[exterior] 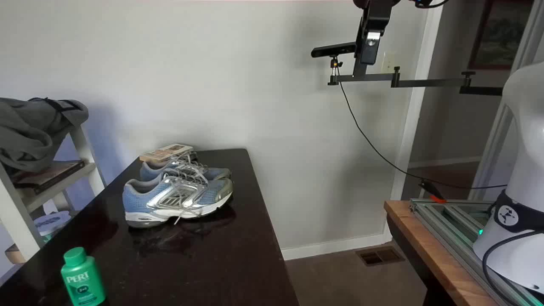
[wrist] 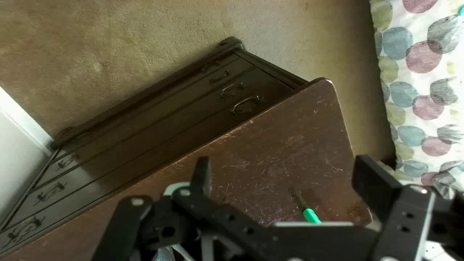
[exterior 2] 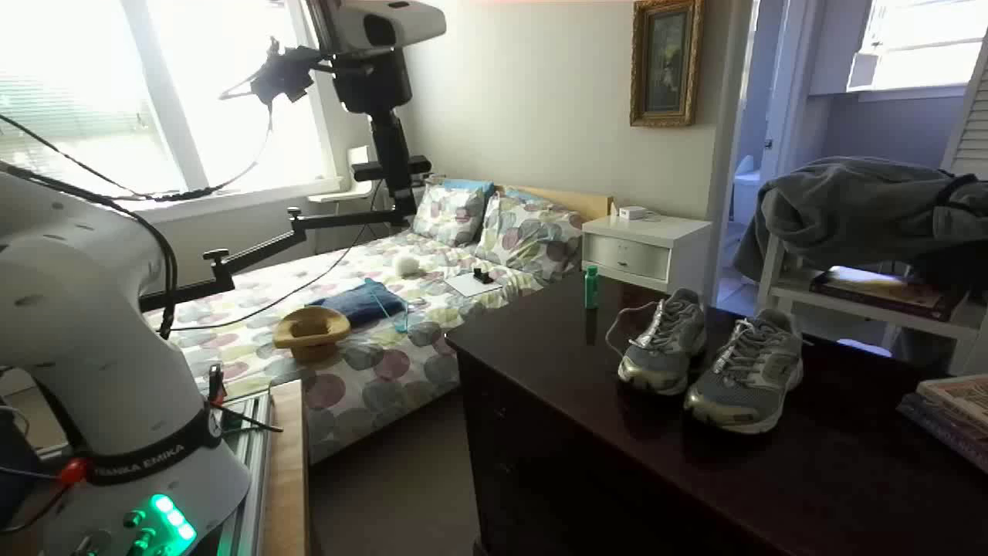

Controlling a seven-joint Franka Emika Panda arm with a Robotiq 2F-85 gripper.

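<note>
A pair of blue and silver running shoes (exterior: 178,196) stands side by side on the dark dresser top (exterior: 219,255). In exterior view 2 the shoes (exterior 2: 741,371) have their toes towards the dresser's front edge. A small green bottle (exterior: 83,278) stands upright apart from them, nearer the bed end. My gripper hangs high over the gap in front of the dresser, its two black fingers wide apart and nothing held between them. Below it in the wrist view, the green bottle (wrist: 311,215) shows only in part, and just a sliver of a shoe (wrist: 165,254) is visible.
Books (exterior: 165,152) lie at the wall end of the dresser. A white shelf with a grey cloth (exterior 2: 861,204) stands behind it. The bed (exterior 2: 389,371) holds a tan hat (exterior 2: 311,332). The dresser's front corner is bare.
</note>
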